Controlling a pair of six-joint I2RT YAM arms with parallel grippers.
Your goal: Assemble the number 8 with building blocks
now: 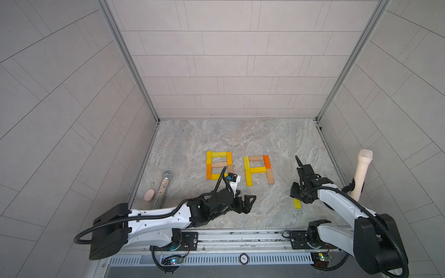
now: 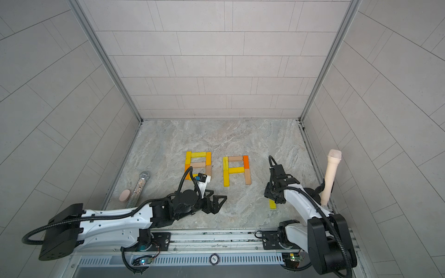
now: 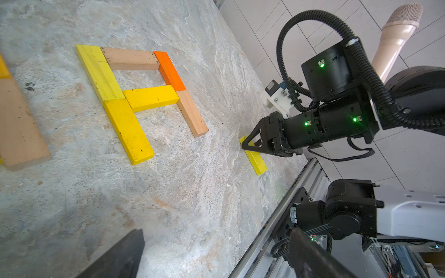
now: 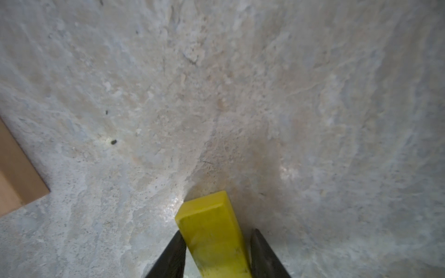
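Observation:
A complete 8 of yellow, orange and wooden blocks (image 1: 219,153) lies centre-left. Beside it is a second figure with yellow (image 3: 128,131), orange (image 3: 168,70) and wooden (image 3: 192,114) blocks, open at the bottom. A loose yellow block (image 4: 213,241) lies at the right; my right gripper is over its end, fingertips either side; whether it grips is unclear. My left gripper is open above bare table, left of the right one, with nothing between its fingers.
A pink microphone (image 1: 360,169) stands at the right wall. A cylinder of beads (image 1: 161,187) and a pink disc (image 1: 149,194) lie at the left. The table's back (image 1: 236,132) is clear.

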